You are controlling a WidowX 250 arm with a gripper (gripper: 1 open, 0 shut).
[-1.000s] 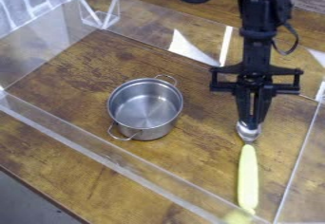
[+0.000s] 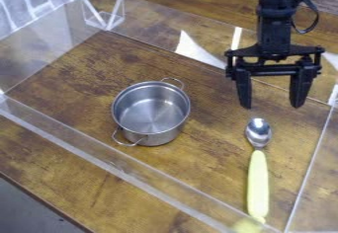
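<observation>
A black gripper (image 2: pixel 271 99) hangs from the arm at the upper right, open, its two fingers pointing down with nothing between them. Below it on the wooden table lies a spoon (image 2: pixel 259 132) with a metal head and a long pale yellow handle (image 2: pixel 258 183) reaching toward the front. To the left stands an empty steel pot (image 2: pixel 150 118) with two loop handles.
Clear plastic walls (image 2: pixel 119 178) surround the work area on the wooden table (image 2: pixel 93 74). White triangular pieces (image 2: pixel 199 51) stand along the back wall. The left part of the table is otherwise bare.
Over the last second the gripper has risen from around the spoon's head and its fingers have spread apart. The spoon and pot have stayed in place.
</observation>
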